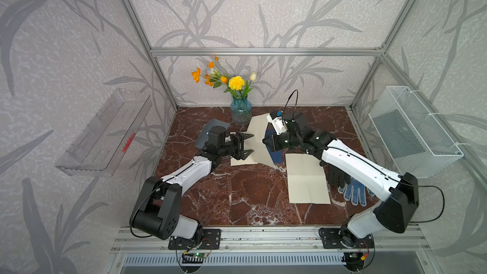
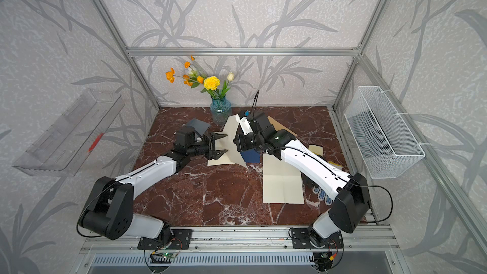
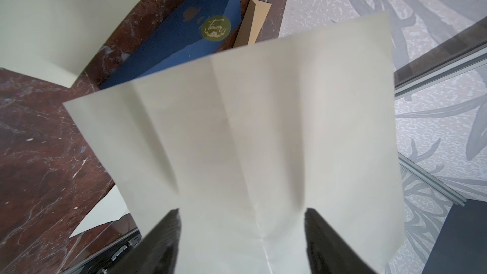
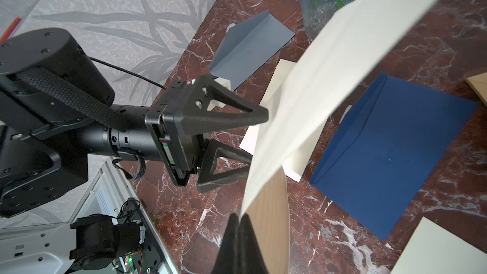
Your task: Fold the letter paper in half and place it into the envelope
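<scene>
A cream letter paper (image 4: 324, 76) stands raised off the table, one edge at the fingertips of my right gripper, which is shut on it. Facing the sheet from the left, my left gripper (image 1: 251, 145) is open, its fingers (image 4: 223, 116) close to the paper and nothing seen gripped. In the left wrist view the upright sheet (image 3: 274, 137) fills the middle, hiding the right gripper, and shows soft vertical creases. A blue envelope (image 4: 390, 147) lies flat on the table, partly behind the paper and right arm from above. A grey envelope (image 4: 256, 45) lies at the back left.
Another creased cream sheet (image 1: 308, 180) lies at front right, beside gloves (image 1: 352, 190). Under the raised paper a pale sheet (image 4: 299, 162) lies flat. A glass vase of flowers (image 1: 241, 110) stands at the back. The front middle of the marble table (image 1: 253, 192) is bare.
</scene>
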